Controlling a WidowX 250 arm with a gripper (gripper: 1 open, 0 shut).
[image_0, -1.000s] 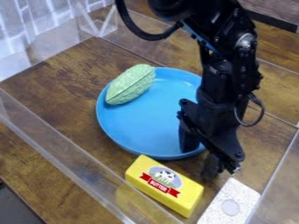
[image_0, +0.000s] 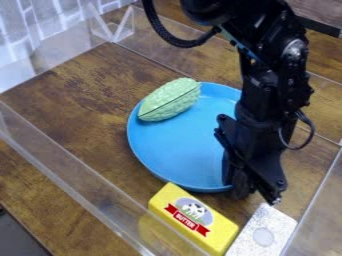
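A blue plate (image_0: 167, 145) lies on the wooden surface, with a pale green cabbage-like toy (image_0: 170, 98) on its upper left part. My black gripper (image_0: 241, 170) is low over the plate's right side, its fingertips down near the rim; whether it is open or shut, and whether anything is between the fingers, is hidden by its own body.
A yellow butter box (image_0: 190, 218) lies in front of the plate, with a white object (image_0: 265, 234) to its right. Clear plastic walls edge the wooden area at left and front. Bare wood (image_0: 80, 100) shows on the left.
The plate and the green toy have shifted to the right, and my gripper has moved slightly right along with them. The butter box has moved a little too.
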